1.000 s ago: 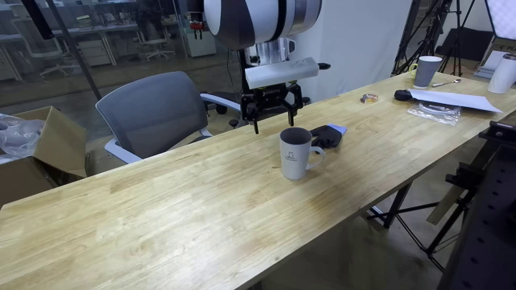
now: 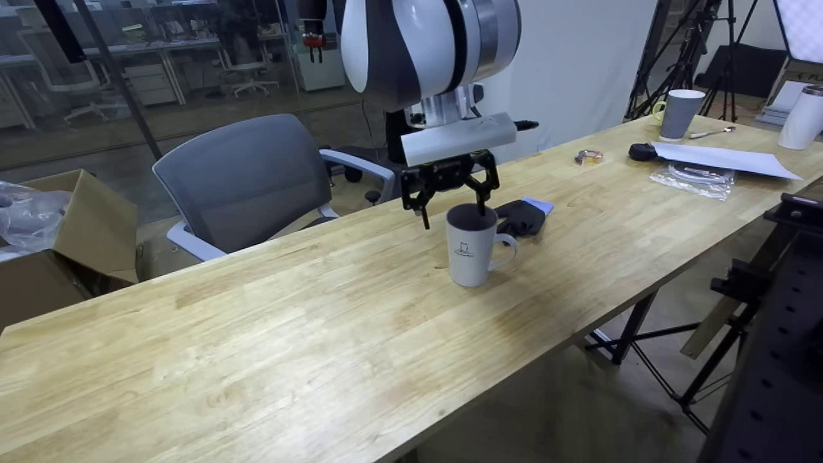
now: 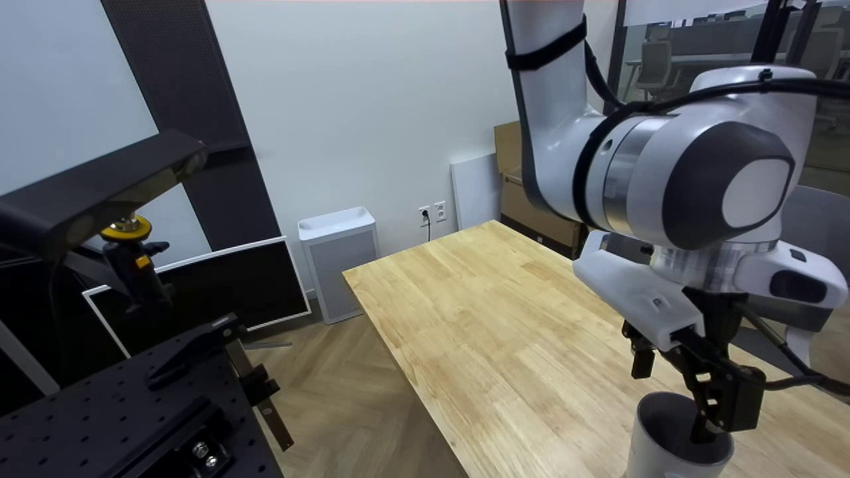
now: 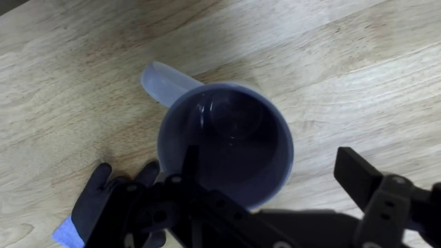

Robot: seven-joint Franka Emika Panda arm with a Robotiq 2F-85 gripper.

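Note:
An upright white mug [image 2: 469, 261] with a small printed drawing and a dark inside stands on the wooden table. Its handle points right in exterior view 1. My gripper [image 2: 454, 216] is open at the mug's mouth, nothing clamped in its fingers. One finger [image 3: 703, 430] reaches into the mouth, while the other hangs outside the wall. Seen from above in the wrist view, the near wall of the mug [image 4: 231, 124] on the right lies between the two fingertips. Only the mug's upper part shows in exterior view 2.
A black glove [image 2: 522, 219] with a blue cuff lies just behind the mug. Farther right are a grey cup [image 2: 681, 116], a white sheet [image 2: 725, 158], a bagged cable [image 2: 694, 179] and a white bottle [image 2: 804, 117]. The table's left half is bare.
My gripper has come down and to the right in exterior view 1, from above and left of the mug to its mouth. One finger now dips inside. The mug has not moved.

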